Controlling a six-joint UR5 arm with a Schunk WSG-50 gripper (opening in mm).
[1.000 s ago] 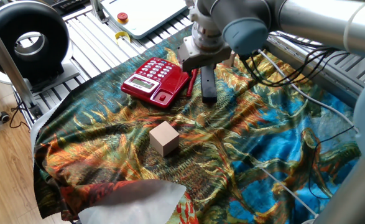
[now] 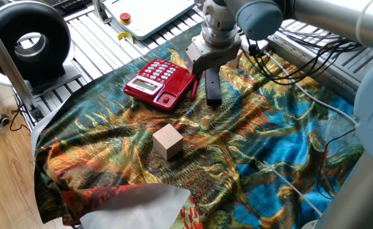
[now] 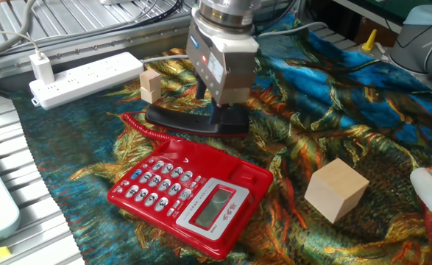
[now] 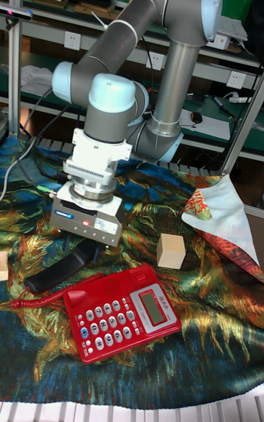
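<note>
A red desk telephone (image 3: 173, 158) with a grey display lies on the patterned cloth. Its black handset (image 3: 175, 121) rests off the base on the cloth beside it, joined by a red coiled cord (image 3: 143, 126). My gripper (image 3: 207, 103) points down over one end of the handset, its dark fingers (image 3: 216, 115) apart. In exterior view 3, the gripper (image 4: 82, 247) is also low over that handset end. Whether a finger touches the handset is hard to tell. From exterior view 1, the gripper body hides the fingers and the handset's far end.
A wooden cube (image 3: 336, 190) sits clear of the phone. Small wooden blocks (image 3: 150, 87) and a white power strip (image 3: 87, 81) lie behind the handset. The cloth is creased, with a folded-over corner (image 2: 138, 207) at the front. Cables (image 2: 300, 67) hang beside the arm.
The arm and gripper have shifted slightly above the handset, with the wrist joint now a little further right and higher in exterior view 1. Phone, handset and cube lie where they were.
</note>
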